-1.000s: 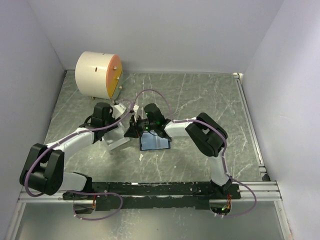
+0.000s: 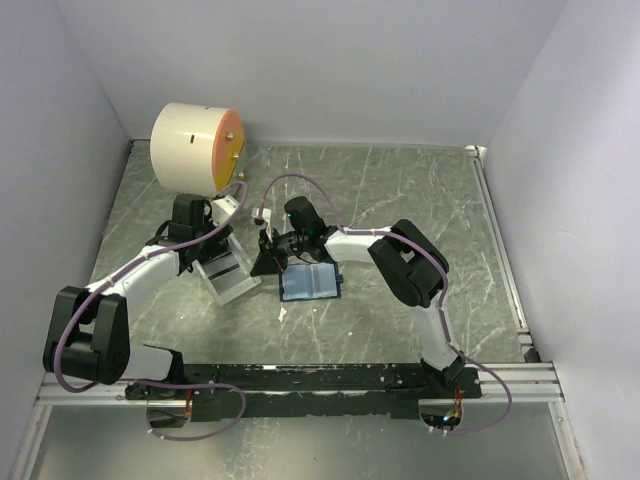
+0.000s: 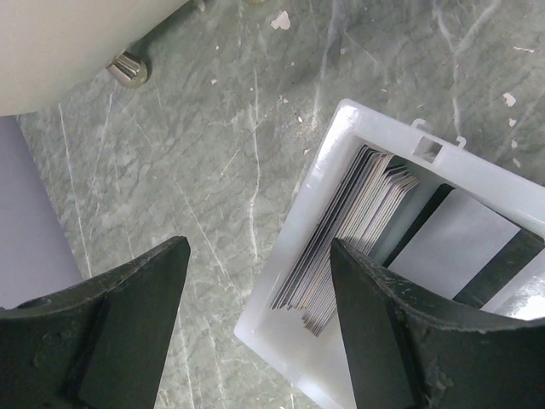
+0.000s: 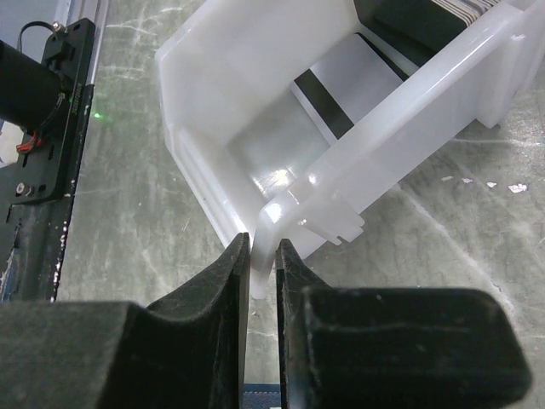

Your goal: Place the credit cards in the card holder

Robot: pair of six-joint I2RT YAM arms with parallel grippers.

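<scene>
The white card holder lies tilted on the table at the left, under my left gripper. Thin cards stand stacked along its left wall in the left wrist view, beside a silver-and-black card. My left gripper is above the holder, fingers apart, the right one over the stacked cards, nothing seen gripped. In the right wrist view my right gripper is shut on the holder's white rim.
A cream cylinder with an orange face stands at the back left. A blue card case lies at the centre front. The right part of the table is clear.
My left gripper has moved a little left and up in the top view, uncovering more of the holder. The right arm has shifted slightly.
</scene>
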